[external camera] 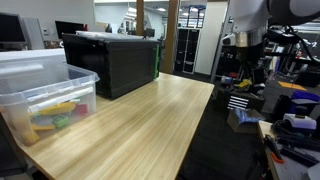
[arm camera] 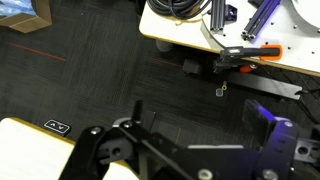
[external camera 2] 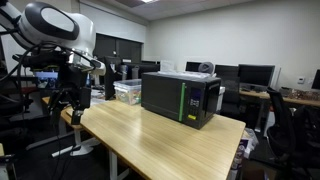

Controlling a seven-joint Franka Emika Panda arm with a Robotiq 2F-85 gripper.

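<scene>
My gripper shows at the bottom of the wrist view, its dark fingers wide apart with only dark floor between them. In exterior view 1 the gripper (external camera: 246, 86) hangs at the right, off the end of the wooden table (external camera: 130, 120). From the other side, in exterior view 2, the gripper (external camera 2: 72, 112) is at the left, beside the table (external camera 2: 165, 145). A black microwave (external camera 2: 175, 97) stands on the table. A clear plastic bin (external camera: 50, 100) holds several colourful items.
Below the gripper lies dark floor (arm camera: 100, 80). At the top of the wrist view, a surface (arm camera: 185, 30) carries cables and an orange-handled tool (arm camera: 262, 51). Most of the tabletop in front of the microwave is bare.
</scene>
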